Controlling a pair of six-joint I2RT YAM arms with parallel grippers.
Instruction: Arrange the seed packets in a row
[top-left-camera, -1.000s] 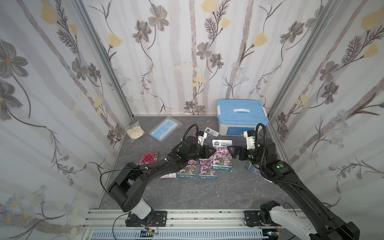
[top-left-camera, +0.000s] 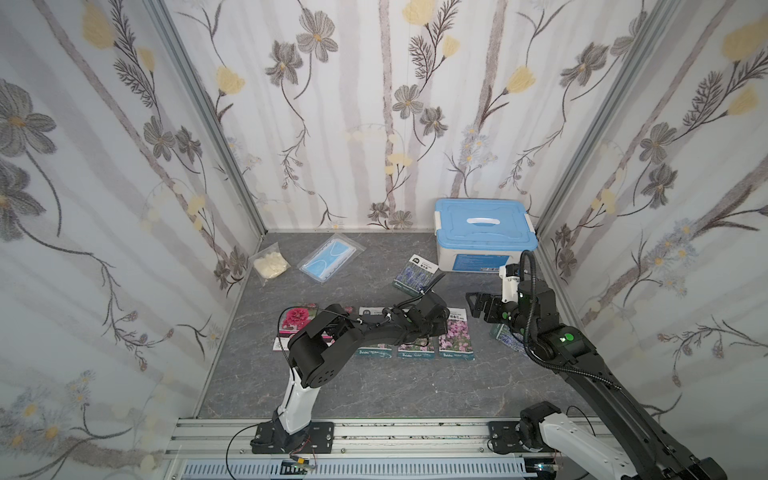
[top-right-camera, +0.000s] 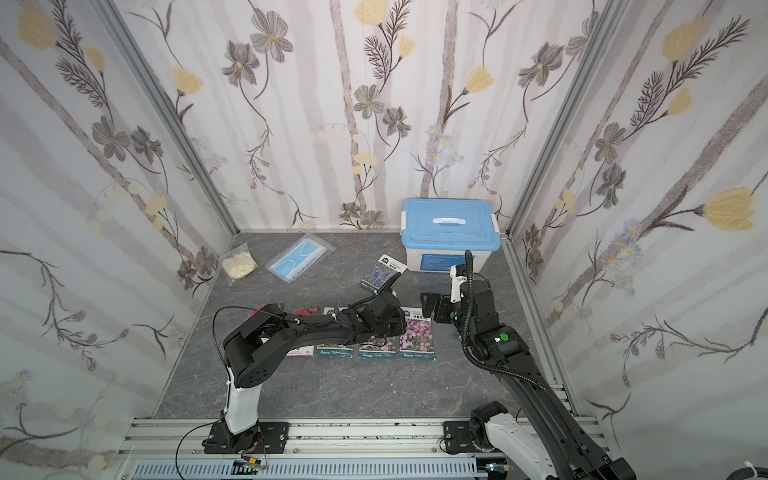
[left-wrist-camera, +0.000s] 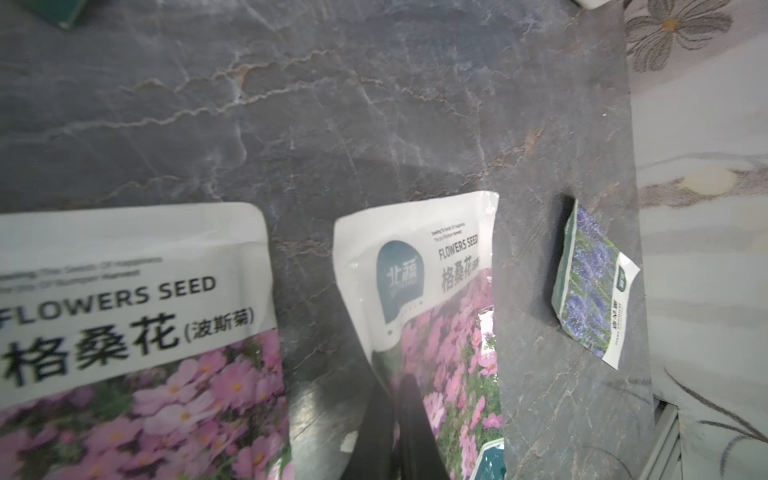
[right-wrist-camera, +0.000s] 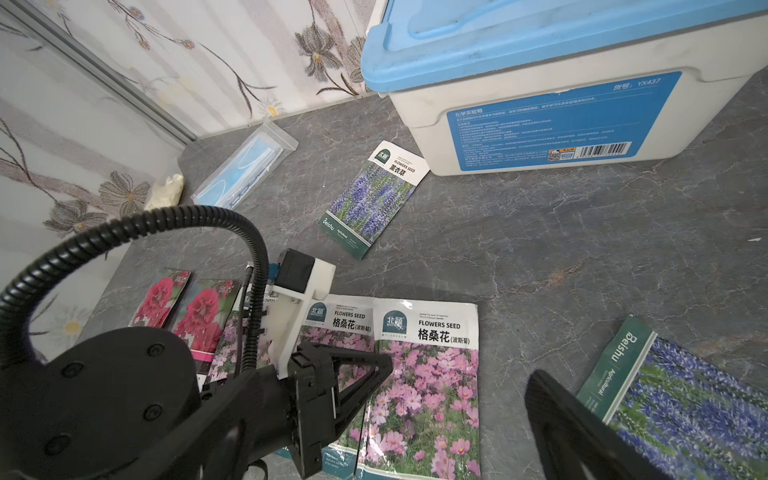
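Observation:
My left gripper is shut on the left edge of a pink cosmos packet (left-wrist-camera: 448, 320). That packet is at the right end of a row on the table, beside another cosmos packet (left-wrist-camera: 152, 352). In the right wrist view the held packet's left edge laps close to its neighbour. Further left in the row are two red-flower packets (right-wrist-camera: 200, 320), partly hidden by my left arm. One lavender packet (top-left-camera: 416, 274) lies tilted behind the row. A second lavender packet (right-wrist-camera: 688, 400) lies to the right, under my right gripper, whose fingers stand wide open and empty.
A blue-lidded box (top-left-camera: 484, 232) occupies the back right. At the back left lie a bagged blue mask (top-left-camera: 330, 257) and a small bag of pale bits (top-left-camera: 270, 264). The table front (top-left-camera: 448, 392) is clear, as is a strip right of the held packet.
The left gripper has carried the cosmos packet away from the right gripper, down and to the right to the row's right end, its face turning square. The right gripper has drawn slightly right.

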